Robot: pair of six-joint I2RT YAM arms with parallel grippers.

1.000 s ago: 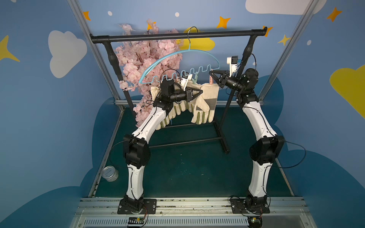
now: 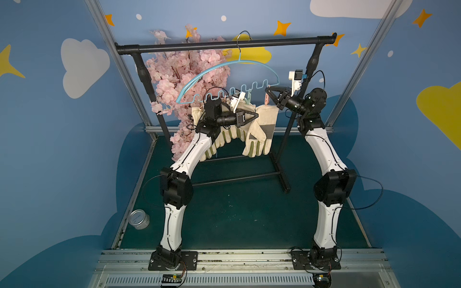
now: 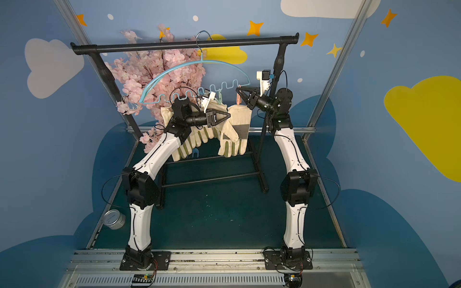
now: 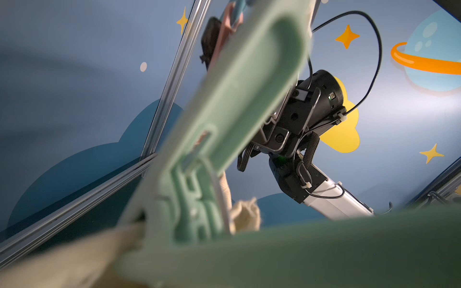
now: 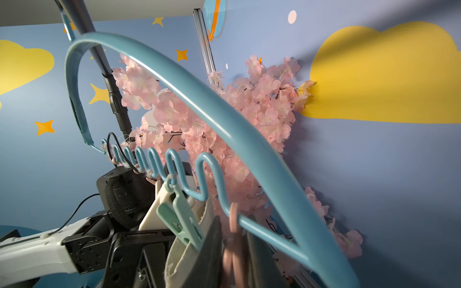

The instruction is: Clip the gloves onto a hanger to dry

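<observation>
Below the rack's bar hangs a blue hanger (image 2: 201,75) with a row of loops along its bottom. At its right end is a pink clip (image 2: 266,98), and my right gripper is shut on that clip. The rightmost striped glove (image 2: 269,116) hangs with its cuff at the clip's lower end; whether the fingers grip it is hard to tell. In front of this glove, my left gripper (image 2: 257,115) is shut, its tips against the cloth; nothing shows between them. A green clip (image 4: 240,105) blocks much of the left wrist view. Other gloves (image 2: 225,136) are partly behind the left arm.
Pink blossoms (image 2: 168,86) stand behind the hanger's left side. The black rack (image 2: 177,47) frames the gloves. A tin (image 2: 139,219) sits at the front left; the green floor (image 2: 245,216) between the arms is clear.
Both grippers, the hanger and the right glove have shifted slightly to the right; the hanger is a little higher. Neither gripper visibly opens or shuts.
</observation>
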